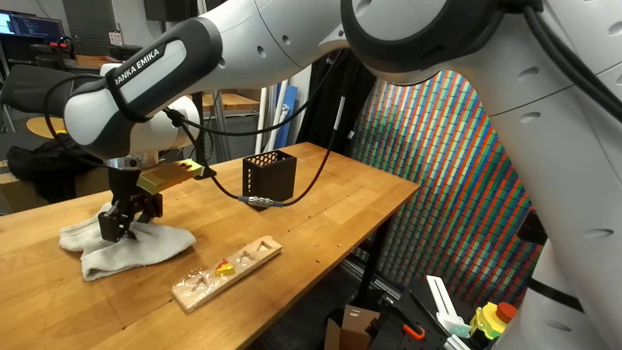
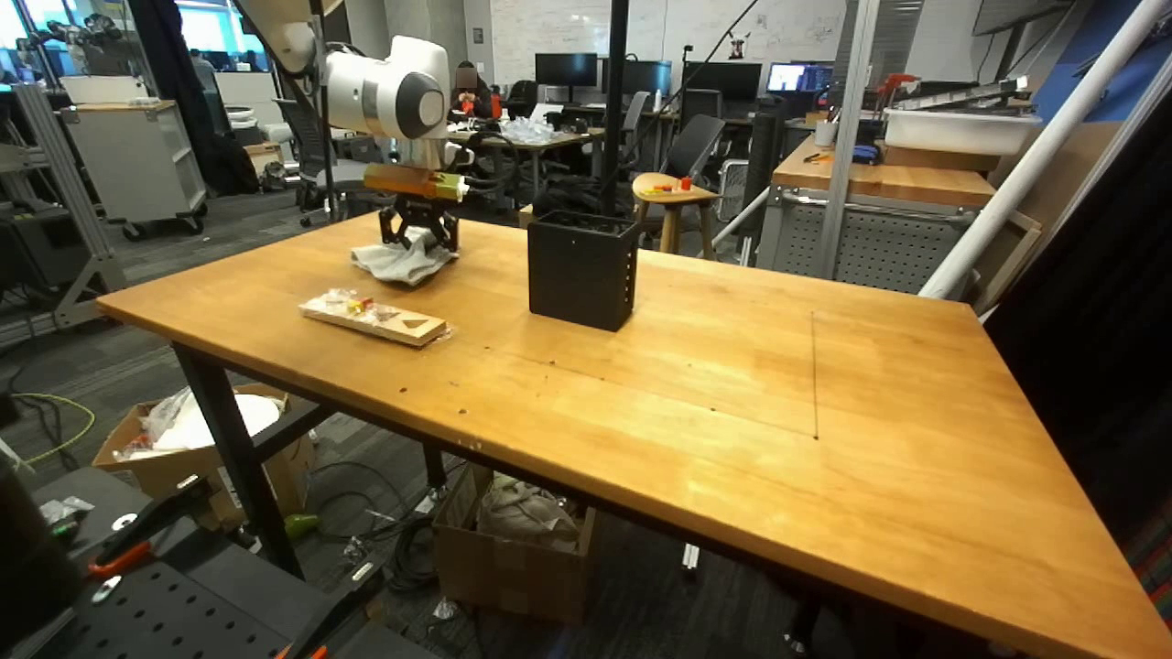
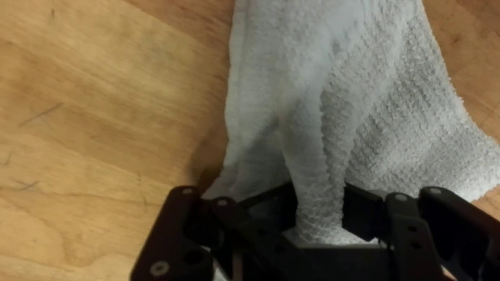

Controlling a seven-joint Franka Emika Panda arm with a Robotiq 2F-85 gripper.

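Note:
A whitish-grey towel (image 1: 137,248) lies bunched and folded on the left part of the table in exterior view 1. My gripper (image 1: 125,230) is low over it, shut on a raised fold. In the wrist view a pinched ridge of the towel (image 3: 307,154) runs down between the two black fingers, and the rest spreads out to either side. From exterior view 2, the gripper (image 2: 418,243) stands at the table's far left with the towel (image 2: 401,262) crumpled beneath it, still seeming to touch the tabletop.
A wooden shape board (image 1: 230,274) in clear wrap, with a red and yellow piece on it, lies near the towel. A black perforated box (image 1: 269,178) stands farther back. Bare table (image 2: 769,373) stretches widely beyond the box.

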